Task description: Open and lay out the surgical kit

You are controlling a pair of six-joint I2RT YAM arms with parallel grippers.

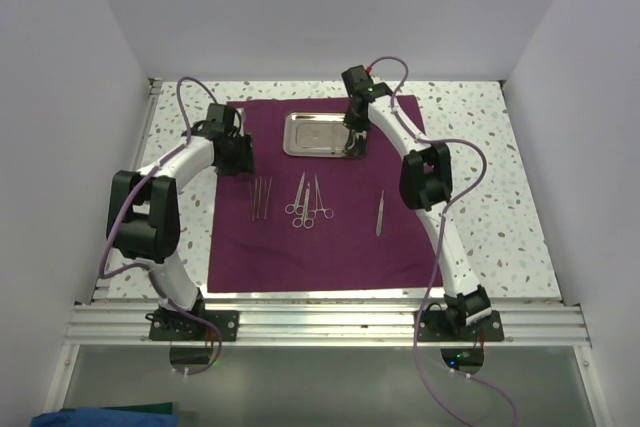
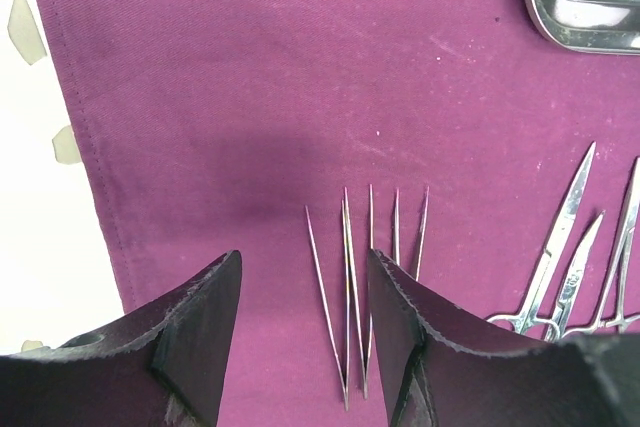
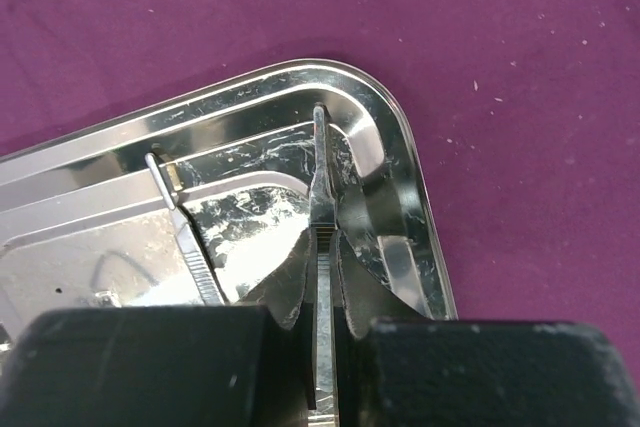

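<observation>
In the right wrist view, my right gripper is shut on a slim metal scalpel handle (image 3: 321, 172) at the corner end of the steel tray (image 1: 287, 137). A second handle (image 3: 190, 242) lies in the tray to its left. The left gripper stands open above the purple cloth (image 2: 200, 127), nothing held between its fingers. Below it, in the left wrist view, several thin probes (image 2: 323, 292) lie side by side on the cloth. Three scissor-like instruments (image 1: 307, 205) are laid out at the cloth's middle, and one handle (image 1: 379, 215) lies alone to their right.
Speckled white table (image 1: 500, 187) borders the cloth on both sides. The front part of the cloth is bare, and so is the area around the single handle. A blue item (image 1: 105, 417) sits at the bottom left, off the table.
</observation>
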